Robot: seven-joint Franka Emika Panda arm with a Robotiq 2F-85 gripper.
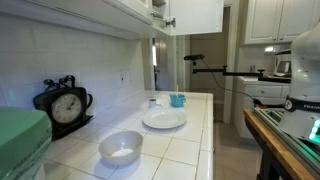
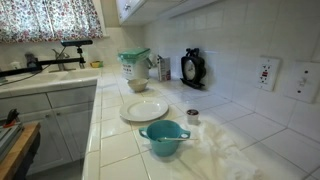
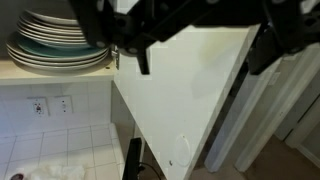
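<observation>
In the wrist view my gripper is open, with its dark fingers spread wide at the top of the picture. Nothing is held between them. A white open cabinet door (image 3: 165, 95) fills the middle of that view, behind the fingers. To its left, stacked plates (image 3: 60, 57) rest on a cabinet shelf (image 3: 25, 75). In exterior view 1 the same door (image 1: 198, 15) stands open above the counter. Neither exterior view clearly shows the gripper.
On the tiled counter are a grey bowl (image 1: 121, 148), a white plate (image 1: 164, 118), a teal two-handled pot (image 2: 164, 138), a small metal cup (image 2: 193, 117), a white cloth (image 2: 218, 158) and a black clock (image 1: 66, 105). A green-topped container (image 2: 133, 64) stands farther along.
</observation>
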